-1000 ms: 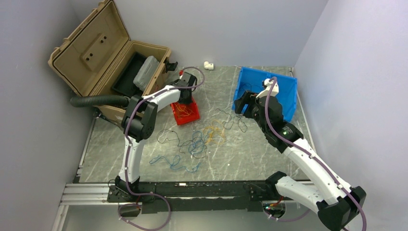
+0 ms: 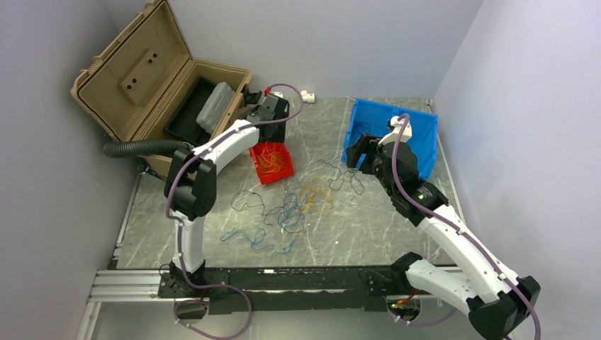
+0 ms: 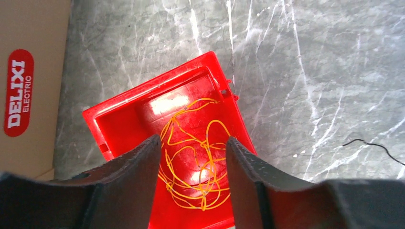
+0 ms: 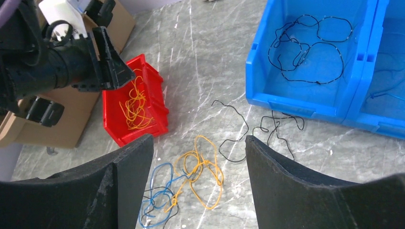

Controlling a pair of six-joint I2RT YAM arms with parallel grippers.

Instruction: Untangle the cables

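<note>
A yellow cable (image 3: 205, 143) lies coiled inside the red bin (image 3: 148, 102). Above it, my left gripper is open, with no cable held between its fingers. On the table lie a loose yellow cable (image 4: 203, 163), a blue cable (image 4: 154, 202) that overlaps its edge, and a black cable tangled with the blue one. A further black cable (image 4: 246, 126) runs close to the front of the blue bin (image 4: 282, 99), and another black cable (image 4: 342, 61) lies inside that bin. My right gripper hangs open over the table, empty.
A tan hard case (image 2: 205, 67) with its lid up stands at the back left, against the red bin. The blue bin's right compartment holds a blue cable (image 4: 389, 91). A white fitting (image 2: 307, 97) sits near the back wall. The table's front right is clear.
My left arm has lifted and drawn back from the red bin, leaving the yellow cable inside it. The right arm looks almost unmoved, and the cables on the table lie as before.
</note>
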